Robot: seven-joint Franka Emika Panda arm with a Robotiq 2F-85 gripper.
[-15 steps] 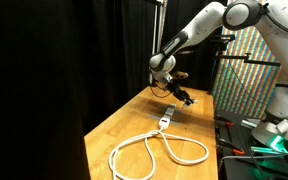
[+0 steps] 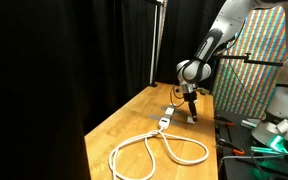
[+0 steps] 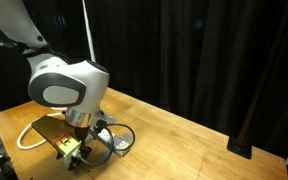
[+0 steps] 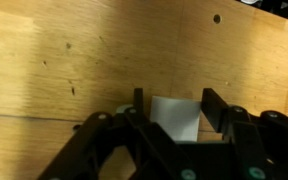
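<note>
A small white block [image 4: 176,118] lies on the wooden table in the wrist view. My gripper is open, with one fingertip on each side of the block and a narrow gap showing at the left. In exterior view 1 my gripper [image 2: 191,114] points down at the table's right side, low over the white block [image 2: 191,120]. From the other side, the gripper [image 3: 72,158] is close to the tabletop, and the arm's body hides most of what is beneath it.
A white power strip [image 2: 166,122] lies left of the gripper, its white cord [image 2: 115,160] looped across the front of the table. In exterior view 2 a dark stand [image 3: 240,146] is at the far right. Bare tabletop [image 3: 189,155] lies between.
The arm has come down and toward the table's right front, from above the back of the table to low over the white block. The power strip and cord have not moved.
</note>
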